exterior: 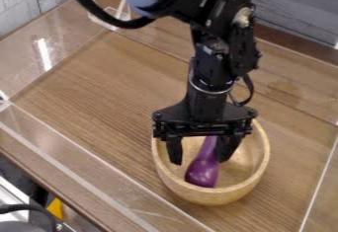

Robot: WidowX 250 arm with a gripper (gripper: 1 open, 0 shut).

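A pale wooden bowl [247, 177] sits on the table at the lower right, holding a purple elongated object [204, 169] that lies along its middle, its upper end partly hidden. My black gripper [201, 145] is lowered over the bowl from above, open, its two fingers apart at the bowl's left and right upper parts, around the purple object's upper end. Whether it touches the object cannot be told.
The wooden table is clear on the left and behind the bowl. A wall edge runs along the back, and a black cable lies at the lower left corner beside the table's edge.
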